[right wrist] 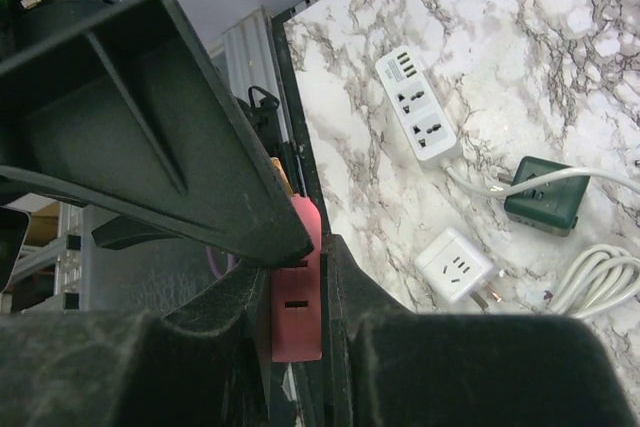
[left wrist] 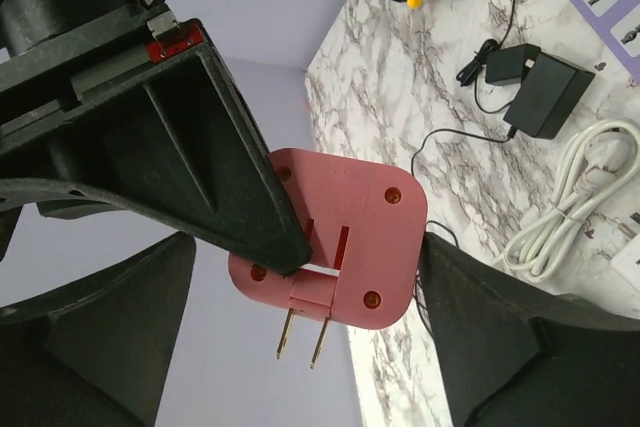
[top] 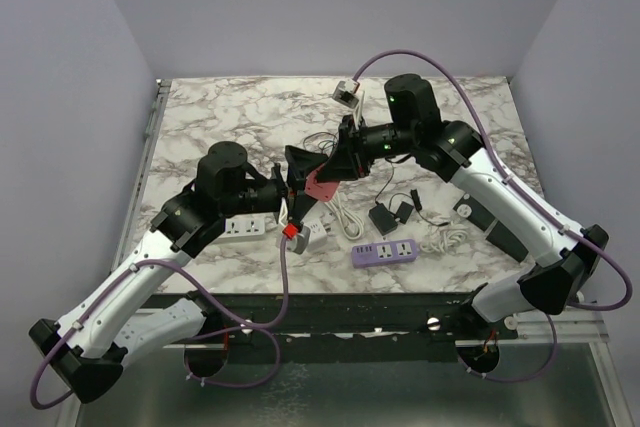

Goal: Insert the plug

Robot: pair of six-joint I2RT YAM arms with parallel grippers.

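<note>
A flat pink plug (top: 320,190) hangs above the table, with my right gripper (top: 338,172) shut on it. In the left wrist view the pink plug (left wrist: 372,232) shows its broad face and two brass prongs (left wrist: 318,344), free and pointing down. Edge-on, the pink plug (right wrist: 296,322) stands between the right gripper's fingers (right wrist: 200,347). My left gripper (top: 298,185) is open around the plug from the other side. A gap shows beside its left finger (left wrist: 100,332); its right finger (left wrist: 530,342) looks close to the plug's edge, contact unclear.
Below lie a white power strip (right wrist: 420,112), a white cube adapter (right wrist: 455,265), a green block (right wrist: 547,195) and a purple power strip (top: 385,253). Black adapters (left wrist: 548,94) and coiled white cable (left wrist: 560,212) lie nearby. The marble table's back left is clear.
</note>
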